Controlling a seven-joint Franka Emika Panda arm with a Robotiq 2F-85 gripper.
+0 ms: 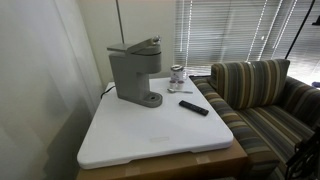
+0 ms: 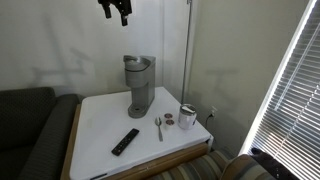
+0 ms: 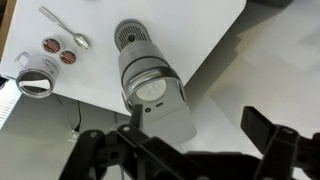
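Note:
A grey pod coffee maker (image 1: 135,75) stands upright at the back of the white table, also seen in exterior view 2 (image 2: 140,85). High above the coffee maker hangs my gripper (image 2: 116,15), its fingers apart and empty. In the wrist view, the open gripper looks down, and the machine's silver-ringed head (image 3: 150,82) lies just ahead of and between the fingers. A mug (image 3: 38,76), two small coffee pods (image 3: 52,45) and a spoon (image 3: 66,27) rest on the table, well apart from my fingers.
A black remote (image 2: 125,142) lies on the table (image 2: 95,125), whose front part is otherwise clear. A striped armchair (image 1: 250,85) stands beside the table, and a wall is behind the coffee maker. A dark sofa (image 2: 35,130) shows in exterior view 2.

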